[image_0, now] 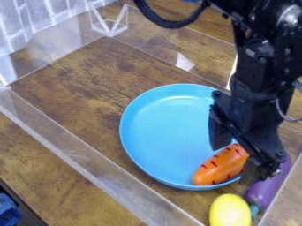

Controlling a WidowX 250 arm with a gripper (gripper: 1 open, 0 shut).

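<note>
My black gripper (245, 141) reaches down over the right side of a blue plate (160, 132), open, with its fingers above and beside an orange toy carrot (218, 166) lying on the plate. A purple toy eggplant (266, 185) lies right of the plate, partly under the gripper. A yellow oval toy (230, 210) lies just below the plate.
The wooden table (65, 84) is clear at the left. Transparent walls run along the near left and the back. A blue object (7, 212) sits at the bottom left corner, and a white patterned curtain hangs at the back left.
</note>
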